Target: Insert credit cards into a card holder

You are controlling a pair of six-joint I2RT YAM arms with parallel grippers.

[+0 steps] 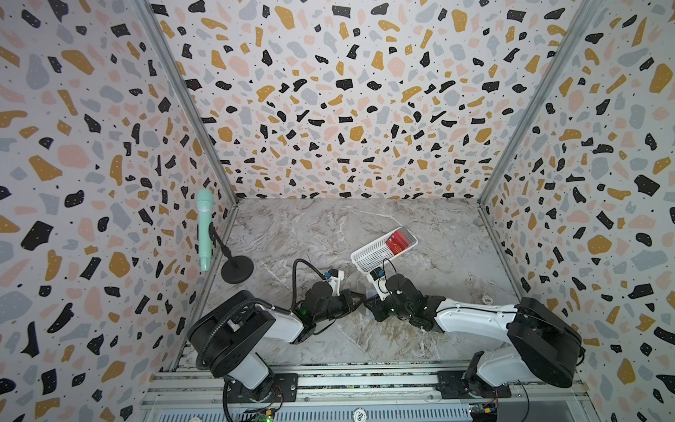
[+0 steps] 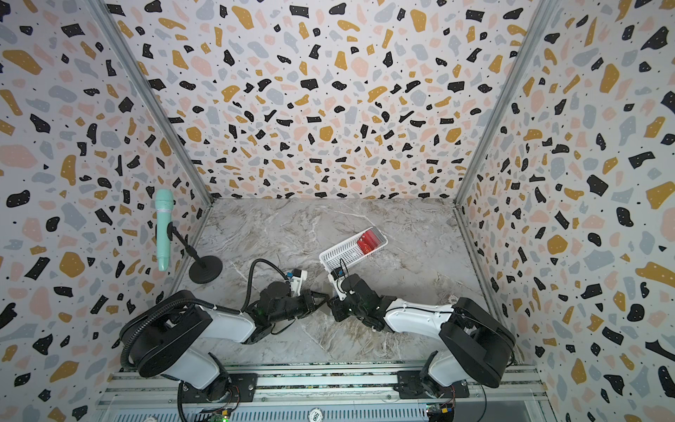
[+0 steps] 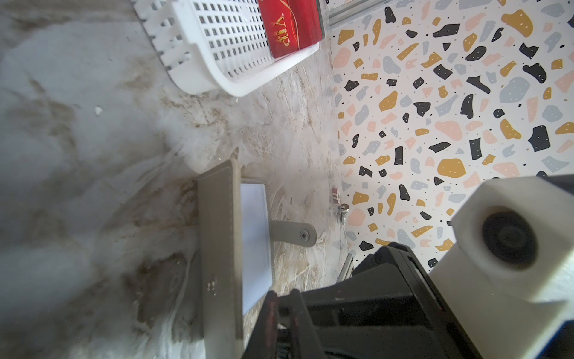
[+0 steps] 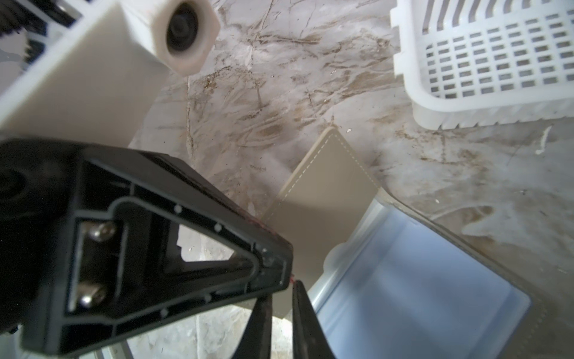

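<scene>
An opened beige card holder (image 4: 326,206) with clear bluish sleeves (image 4: 424,293) is held above the marble table, between my two arms. In the left wrist view it appears nearly edge-on, its cover (image 3: 220,251) beside the fingertips. My left gripper (image 1: 362,297) is shut on the cover's edge; its black finger (image 4: 272,257) overlaps the cover in the right wrist view. My right gripper is close to the holder's fold and sleeves, its narrow fingertips slightly apart with no card visible between them. Red VIP cards (image 3: 291,27) lie in the white basket (image 3: 221,83).
The basket (image 1: 372,254) stands just behind the grippers. A dark stand (image 1: 237,268) with a mint-green microphone (image 1: 204,228) is on the left. The back and right of the table are mostly clear. Both wrists are very close together.
</scene>
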